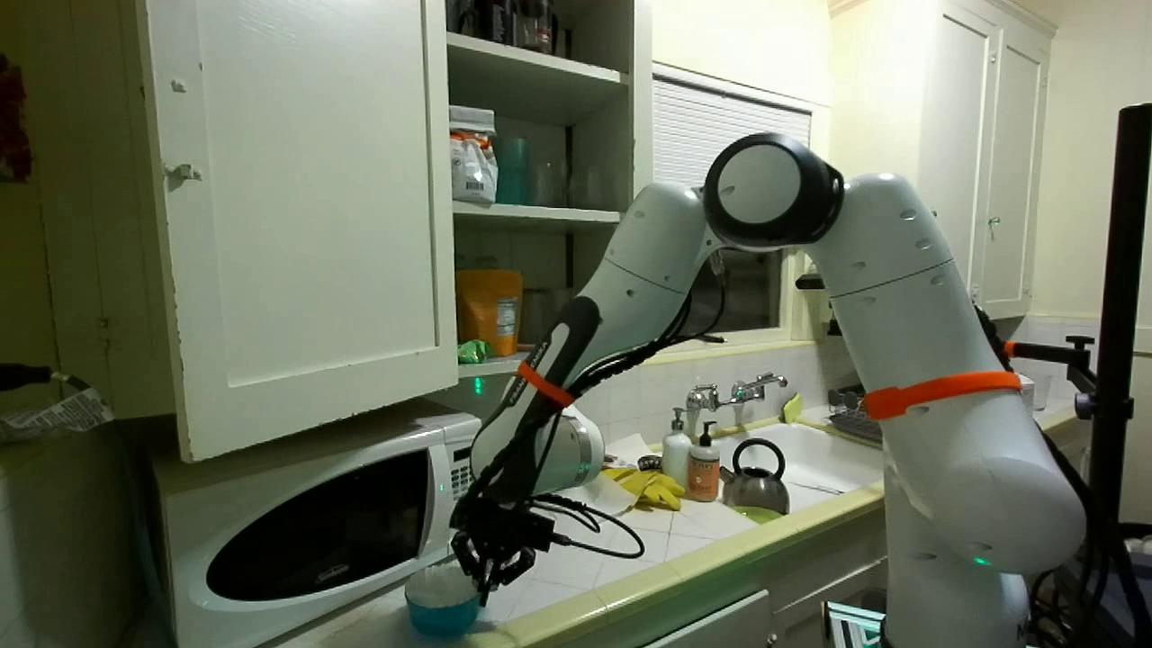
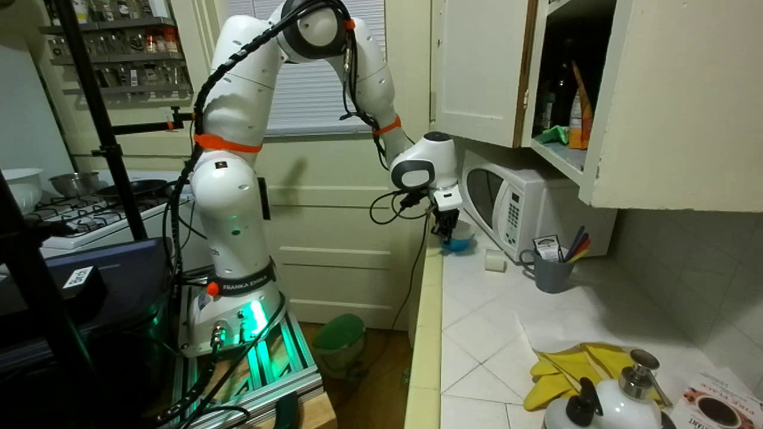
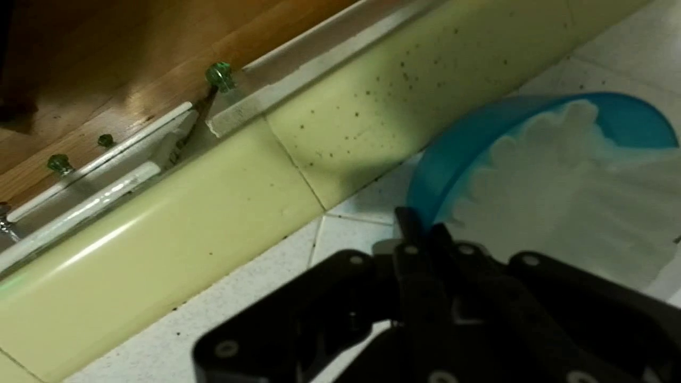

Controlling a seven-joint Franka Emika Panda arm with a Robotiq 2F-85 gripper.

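A round blue bowl (image 3: 447, 150) with a white, ruffled paper-like lining (image 3: 562, 191) inside is on the white tiled counter, close to its yellow edge. My gripper is shut on the bowl's rim, one finger outside the wall and the other inside it. In exterior view 1 the bowl (image 1: 440, 617) shows under the gripper (image 1: 494, 583), in front of the microwave. Exterior view 2 shows only part of the bowl (image 2: 458, 243), behind the gripper's dark fingers. Whether its base touches the counter cannot be told.
The microwave (image 1: 324, 540) stands close behind the bowl, below an open cabinet door (image 1: 313, 205). On the counter are a small white cylinder (image 2: 495, 260), a grey mug of pens (image 2: 552, 274) and yellow gloves (image 2: 572, 372). Bare tiles (image 2: 479, 336) lie between them and the edge.
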